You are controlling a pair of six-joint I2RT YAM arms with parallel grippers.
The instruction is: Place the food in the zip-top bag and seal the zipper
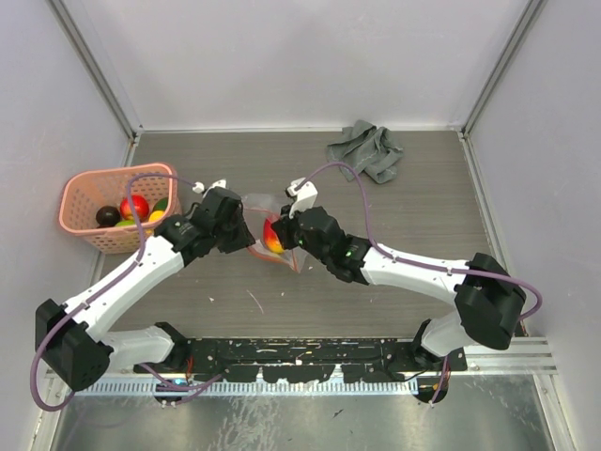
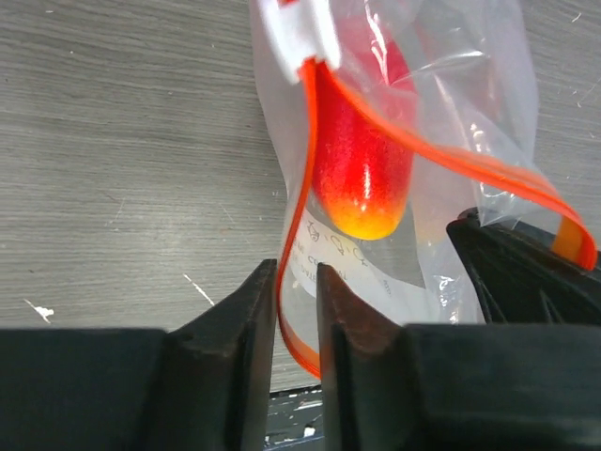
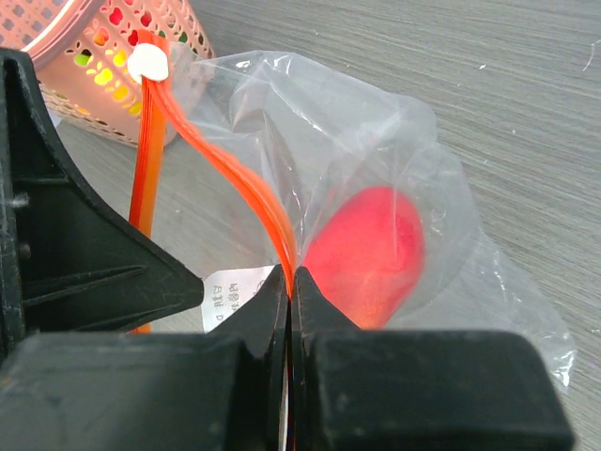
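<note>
A clear zip-top bag (image 1: 258,203) with an orange zipper rim (image 2: 451,160) stands mouth-open between my arms. Inside it lies a red food item with a yellow-orange end, seen red through the plastic in the right wrist view. My right gripper is shut on one side of the orange rim. Across the mouth, my left gripper has its fingers apart by a narrow gap. The opposite stretch of rim runs down between them, with space visible beside it. A white slider (image 3: 148,63) sits at the rim's far corner.
A pink basket (image 1: 71,202) holding several fruits and vegetables stands at the left. A crumpled grey cloth (image 1: 368,150) lies at the back right. Bare table surrounds the bag at the back and front.
</note>
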